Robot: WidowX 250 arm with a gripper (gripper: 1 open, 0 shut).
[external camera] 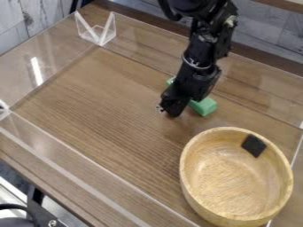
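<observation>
The black robot arm reaches down from the top centre, and its gripper (171, 103) is low over the middle of the wooden table, looking shut with nothing visible between its fingers. Just right of the gripper, partly behind it, lies a green block-like object (204, 105). Whether the fingers touch it is not clear.
A large tan round bin (213, 195) with a black patch on its rim fills the lower right. A clear plastic V-shaped holder (97, 30) stands at the back left. The left and middle of the wooden table (95, 115) are clear.
</observation>
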